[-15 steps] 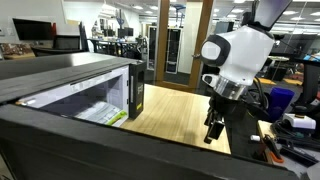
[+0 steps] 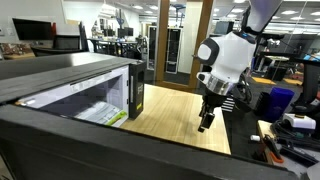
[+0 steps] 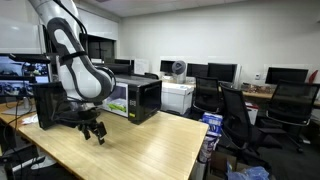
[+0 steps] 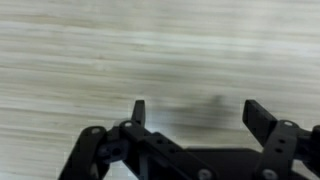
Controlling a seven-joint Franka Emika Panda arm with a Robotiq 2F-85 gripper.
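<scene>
My gripper stands open over the pale wooden table point(image 4: 120, 60), its two dark fingers wide apart and nothing between them. In exterior view 1 the gripper point(image 2: 206, 122) hangs just above the tabletop, to the right of a black microwave point(image 2: 138, 88). Exterior view 2 has the gripper point(image 3: 92, 135) low over the table's left part, apart from the microwave point(image 3: 145, 97). The microwave's white inside shows in exterior view 1, with a yellow-green thing point(image 2: 115, 118) in it, too small to make out.
Beside the arm, a cart or shelf carries a blue container point(image 2: 278, 100) and cables. Office chairs point(image 3: 240, 115) stand past the table's far side. Much of the tabletop point(image 3: 160, 150) is bare.
The microwave has not moved.
</scene>
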